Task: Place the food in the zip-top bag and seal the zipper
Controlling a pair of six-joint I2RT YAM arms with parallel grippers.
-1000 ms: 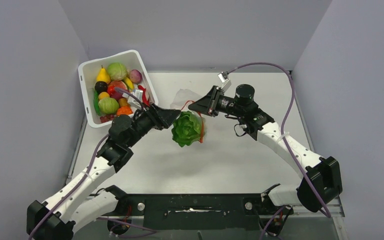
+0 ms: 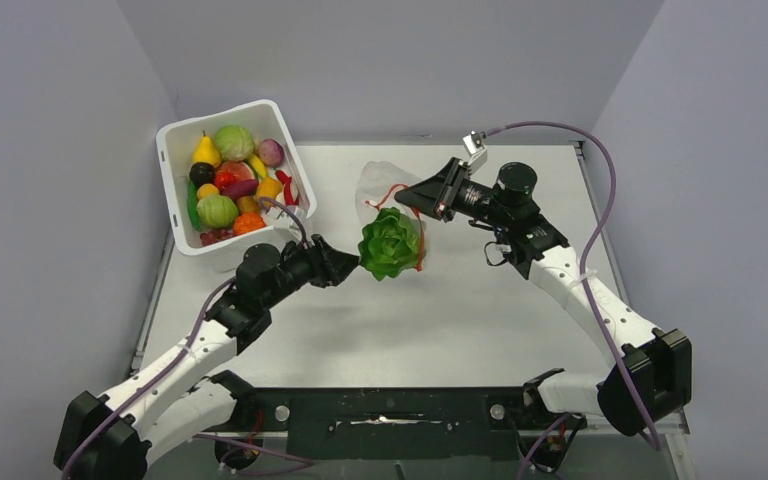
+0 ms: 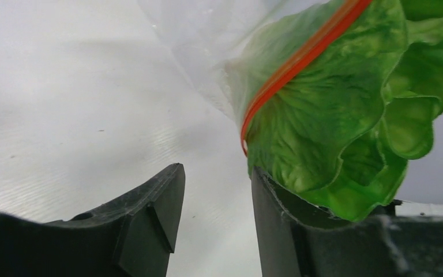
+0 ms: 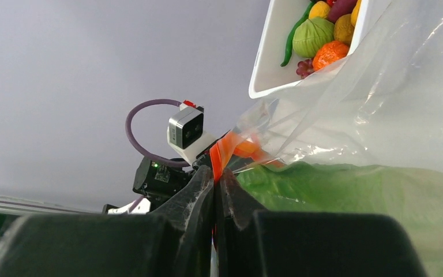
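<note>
A clear bag (image 2: 378, 180) with a red zipper strip hangs from my right gripper (image 2: 407, 199), which is shut on its top edge at the red strip. A green leafy lettuce (image 2: 390, 242) is in the bag's mouth, its leaves partly sticking out past the red strip in the left wrist view. My left gripper is open, just left of and below the lettuce, with nothing seen between its fingers.
A white bin (image 2: 170, 180) of mixed fruit and vegetables sits at the back left. The front middle and right of the white table (image 2: 460, 330) are clear. Walls stand on the sides and back.
Over the last second the bag, lettuce and right gripper moved right and slightly up. My left gripper moved down over the last second.
</note>
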